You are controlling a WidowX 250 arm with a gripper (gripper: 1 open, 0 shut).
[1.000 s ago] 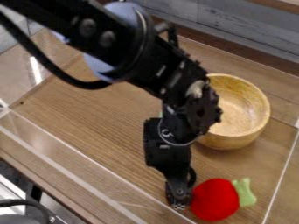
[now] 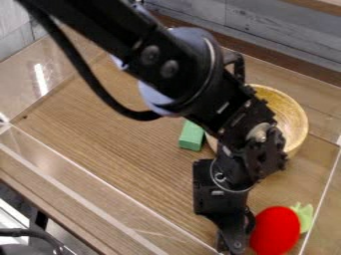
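Note:
My black gripper point(image 2: 229, 227) is low at the bottom right of the camera view, just left of a red round object point(image 2: 276, 233) with a pale green top point(image 2: 304, 214); whether its fingers are open or shut is hard to make out. A tan bowl point(image 2: 289, 112) stands behind the arm to the right, partly hidden by it. A green block point(image 2: 190, 135) lies left of the bowl, partly behind the arm.
The wooden table point(image 2: 100, 154) is clear on the left. A wall runs along the back, and clear edging borders the left and front, with cables at the lower left corner.
My gripper and arm have shifted slightly to the right. The red object and its green top have moved right toward the table's edge, turning a little.

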